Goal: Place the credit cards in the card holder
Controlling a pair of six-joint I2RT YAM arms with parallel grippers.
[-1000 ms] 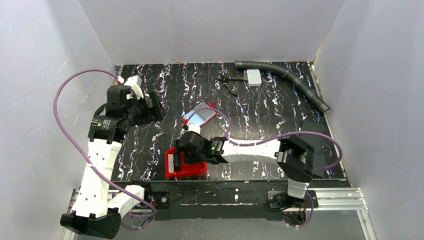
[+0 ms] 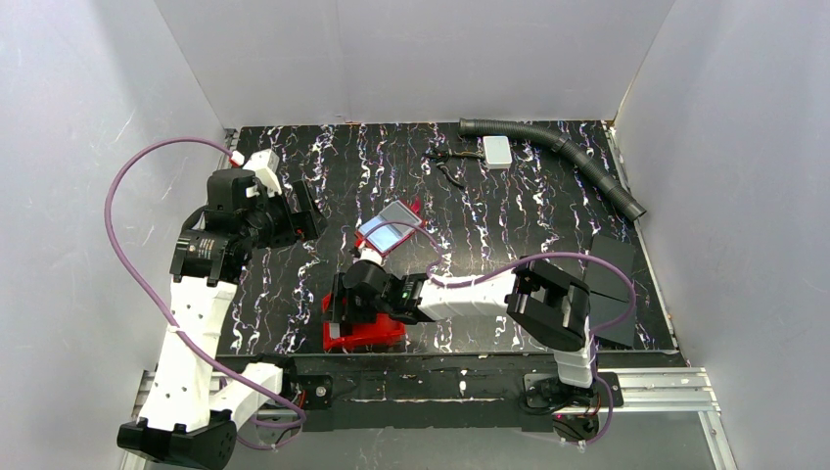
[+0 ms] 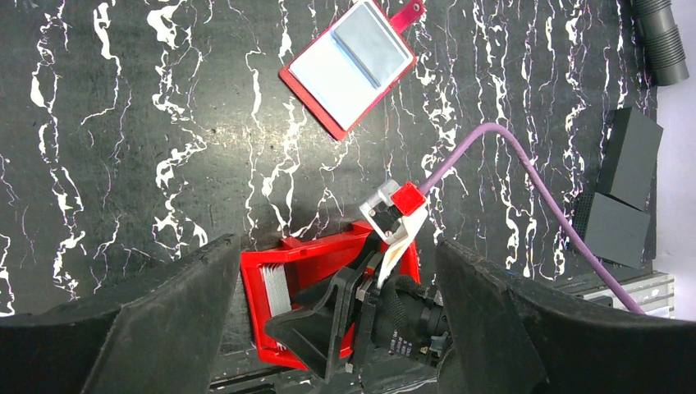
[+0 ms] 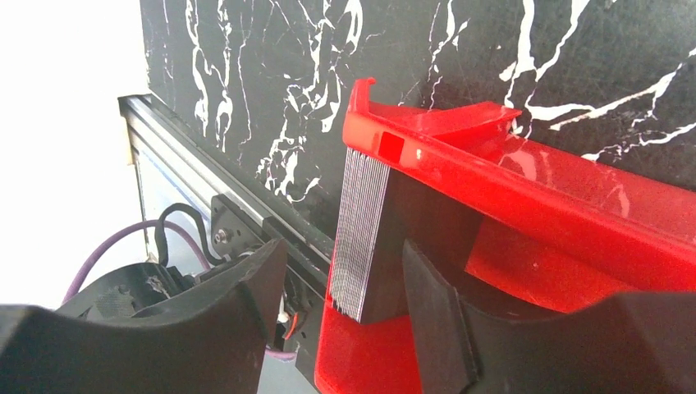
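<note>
A red box point(image 4: 574, 213) near the front edge holds a stack of thin cards point(image 4: 361, 234) at its left end. My right gripper reaches down into it, open, one finger on each side of the stack's visible edge; contact is unclear. In the top view a red card holder point(image 2: 390, 223) with a pale, clear-topped face lies behind the box, its flap sticking out. My left gripper point(image 2: 305, 211) is raised at the left above the table, open, with nothing seen between its fingers.
A white block point(image 2: 496, 151), pliers point(image 2: 442, 157) and a black corrugated hose point(image 2: 587, 166) lie at the back. Dark panels point(image 2: 607, 294) sit at the right edge. The middle-right table is mostly clear, under the right arm's cable.
My right gripper has shifted left and down toward the cards in the red box, its arm drawn slightly leftward. The left arm is nearly still.
</note>
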